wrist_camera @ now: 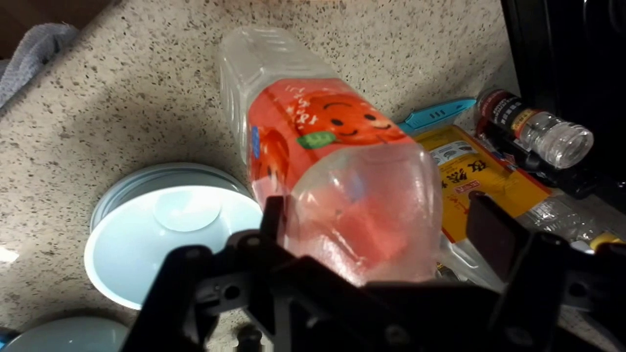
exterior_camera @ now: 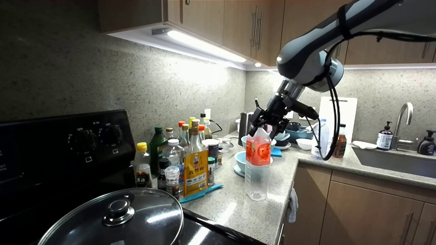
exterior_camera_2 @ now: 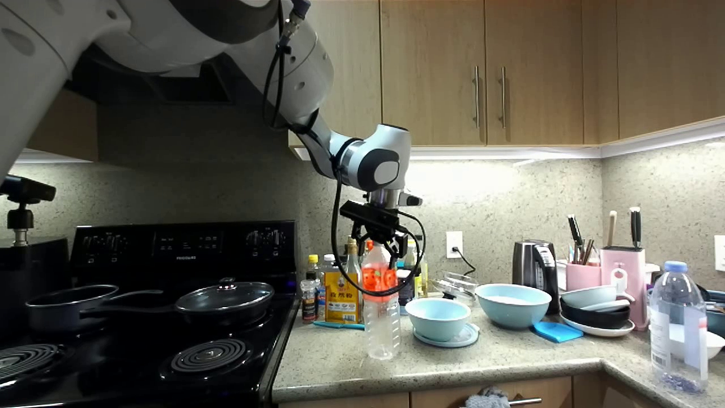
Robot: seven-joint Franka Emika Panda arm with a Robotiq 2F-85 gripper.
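A tall clear plastic bottle (exterior_camera_2: 382, 326) with a red tomato-face label stands near the counter's front edge. From above, my gripper reaches over its top with the fingers open. The bottle's upper part lies between the fingers in the wrist view. One finger (wrist_camera: 273, 220) is close against the bottle's side; whether it touches, I cannot tell. A visible gap separates the other finger (wrist_camera: 493, 234) from it. In exterior view 1 the gripper (exterior_camera: 263, 130) hides the bottle's neck.
Beside the bottle, a light blue bowl (exterior_camera_2: 438, 319) sits on a lid. A yellow seasoning pouch (exterior_camera: 196, 173), a blue knife (exterior_camera: 201, 193) and several sauce bottles crowd the stove side. Another clear bottle (exterior_camera_2: 678, 333) stands far right. Bare counter (exterior_camera: 233, 214) lies in front.
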